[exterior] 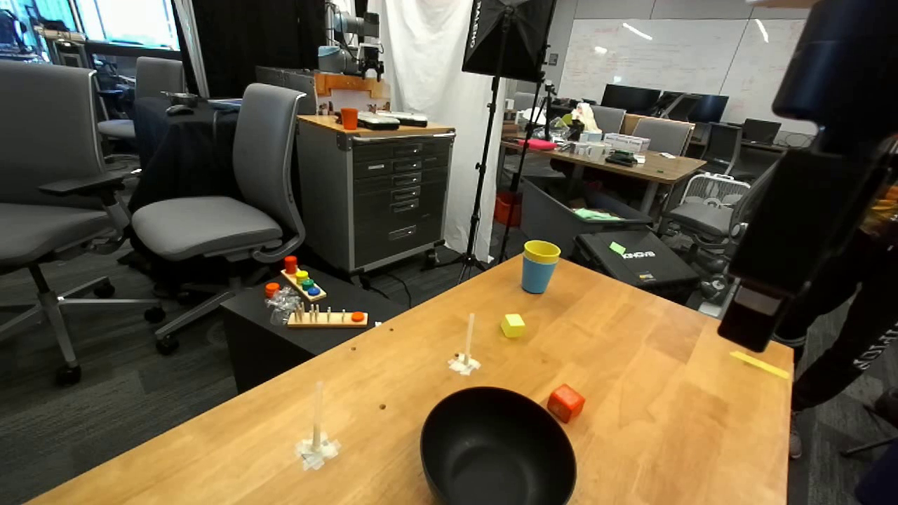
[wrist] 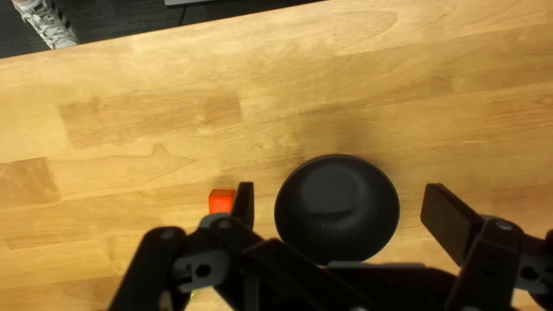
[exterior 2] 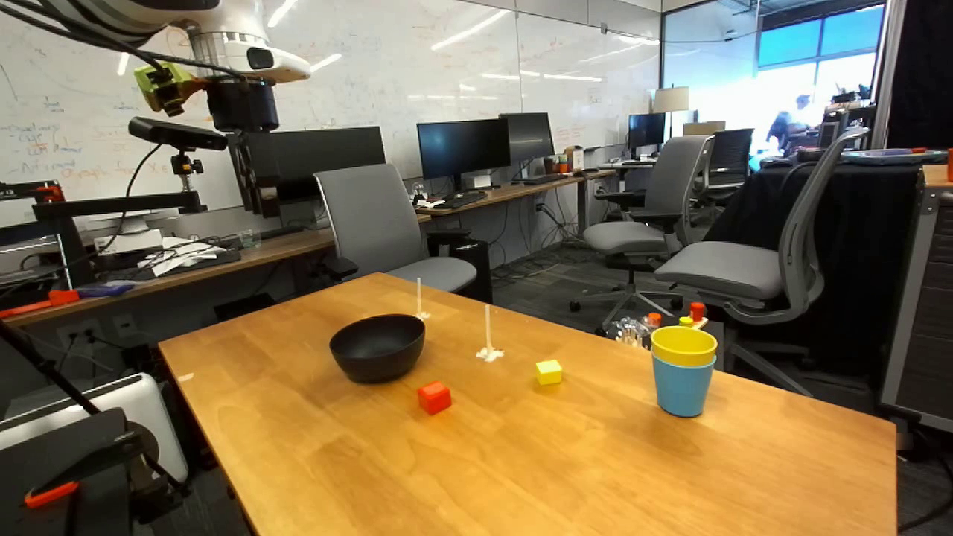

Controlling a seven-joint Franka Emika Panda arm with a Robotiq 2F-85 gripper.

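My gripper is open high above the table, its two dark fingers wide apart with nothing between them. Below it in the wrist view lies the empty black bowl [wrist: 337,207], seen between the fingers. A red block [wrist: 221,201] sits just left of the bowl there, partly behind the left finger. Exterior view 2 shows the yellow block [exterior 2: 549,372] on the table to the right of the red block. Farther right stands a blue cup [exterior 2: 683,388] with a yellow cup [exterior 2: 684,343] nested in its top.
Two thin upright pegs, one near the bowl [exterior 2: 419,296] and one near the yellow block [exterior 2: 488,330], are taped to the table. A yellow strip [exterior: 759,363] lies by the table edge. Much of the wooden tabletop [exterior 2: 572,455] is bare.
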